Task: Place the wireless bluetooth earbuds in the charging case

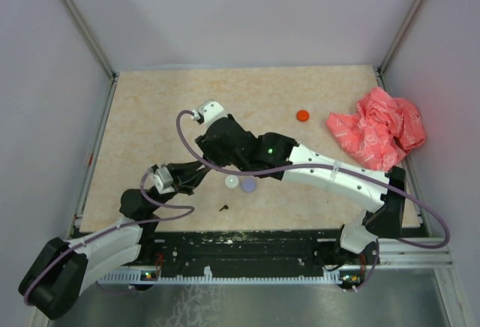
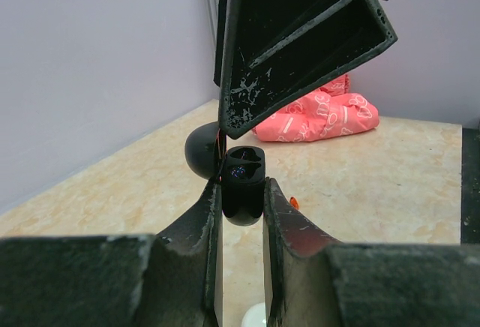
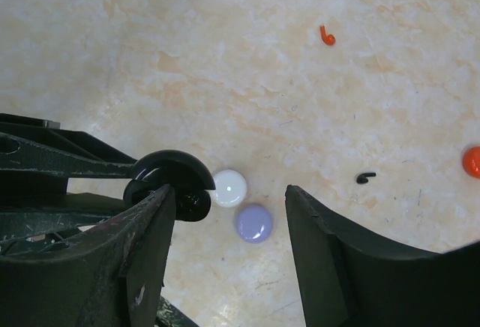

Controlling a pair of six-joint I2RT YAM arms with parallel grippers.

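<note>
My left gripper is shut on the black charging case, which is held up with its rounded lid raised behind it; the right wrist view shows the case [image 3: 169, 184] open. My right gripper stands open beside and above it, one dark finger overlapping the case in that view. In the top view both grippers meet near the middle. A small black earbud [image 3: 364, 178] and a red-orange one [image 3: 328, 37] lie on the table.
A white disc [image 3: 229, 188], a lavender disc [image 3: 255, 223] and a red disc [image 1: 302, 115] lie on the table [image 1: 150, 102]. A crumpled red cloth [image 1: 375, 130] fills the right side; the back left is clear.
</note>
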